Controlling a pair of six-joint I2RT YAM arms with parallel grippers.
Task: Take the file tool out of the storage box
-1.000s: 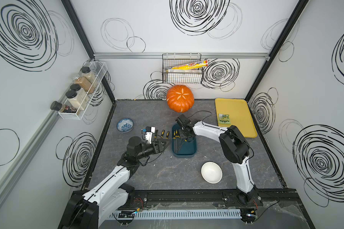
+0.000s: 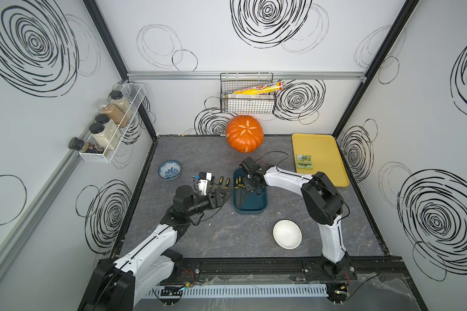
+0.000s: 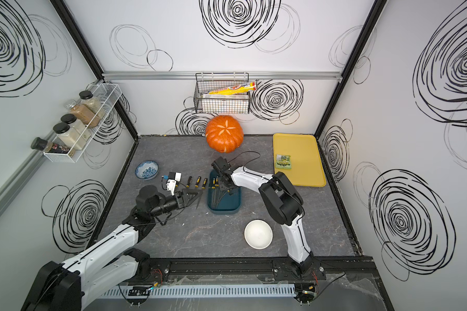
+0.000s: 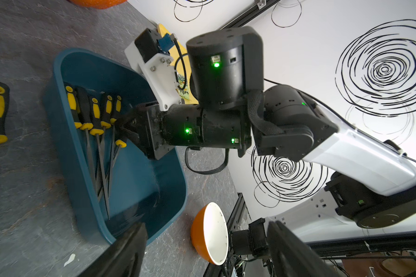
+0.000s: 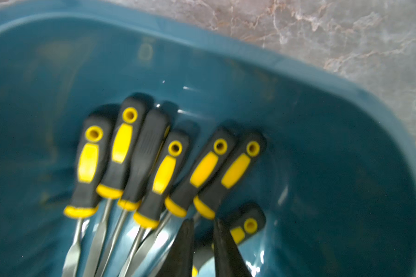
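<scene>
The blue storage box (image 2: 250, 209) stands mid-table with several black-and-yellow file tools in it. In the right wrist view, a row of files (image 5: 163, 174) lies with handles up, and one file (image 5: 239, 226) lies slanted, apart from the row's handle ends. My right gripper points down into the box at this slanted file, its fingertips a narrow gap apart over the handle; whether they touch it cannot be told. Left of the box, my left gripper is open, its fingers (image 4: 127, 254) wide apart with nothing between them.
Several more files (image 3: 198, 181) lie on the table left of the box, close to the left gripper. A white bowl (image 2: 287, 234) stands at front right, a pumpkin (image 2: 244, 133) behind the box, a yellow tray (image 2: 324, 155) at back right. The front middle is clear.
The left arm and the objects look unmoved.
</scene>
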